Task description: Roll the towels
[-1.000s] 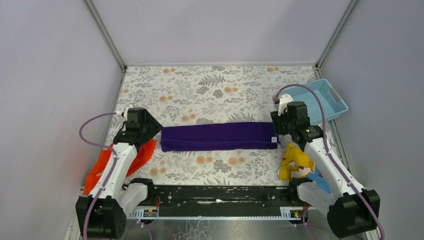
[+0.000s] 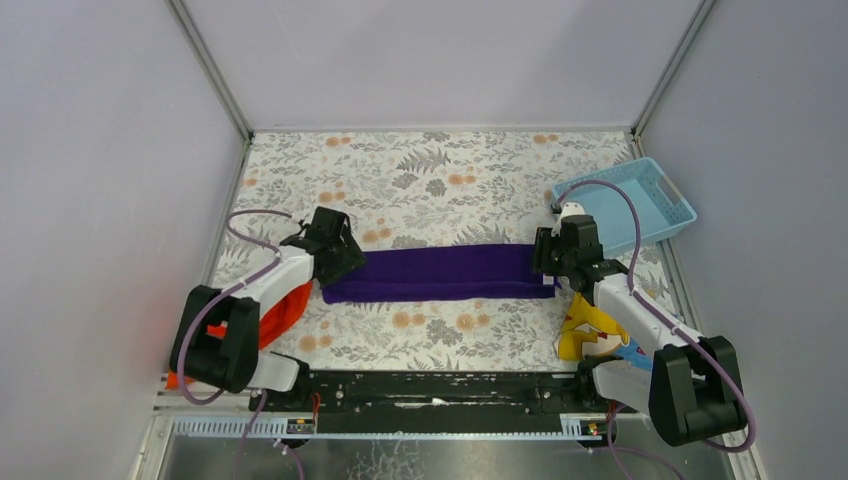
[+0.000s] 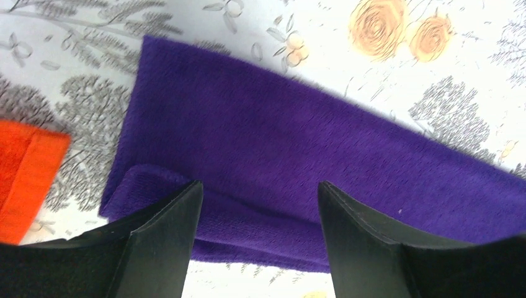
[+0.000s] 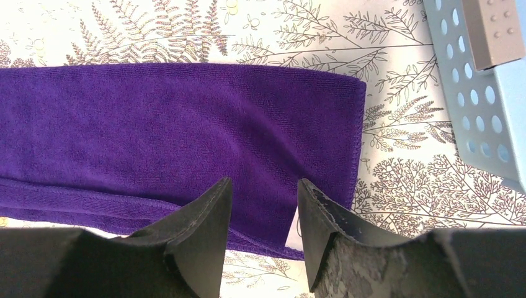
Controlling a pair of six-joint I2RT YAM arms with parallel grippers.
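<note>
A long purple towel [image 2: 440, 268] lies flat across the middle of the floral surface, with a narrow folded strip along its near edge. My left gripper [image 2: 350, 256] is over the towel's left end; in the left wrist view its fingers [image 3: 160, 242] stand apart above the folded edge [image 3: 254, 230]. My right gripper [image 2: 540, 258] hangs over the towel's right end; in the right wrist view its open fingers [image 4: 195, 248] are above the near right corner, with nothing seen gripped.
An orange cloth [image 2: 287, 312] lies at the near left, a yellow cloth [image 2: 585, 325] at the near right. A light blue basket [image 2: 640, 200] stands at the back right. The back middle of the surface is clear.
My left gripper has moved right, from beside the orange cloth to over the towel's left end. My right gripper has shifted slightly left and toward the near side. The towel looks unchanged.
</note>
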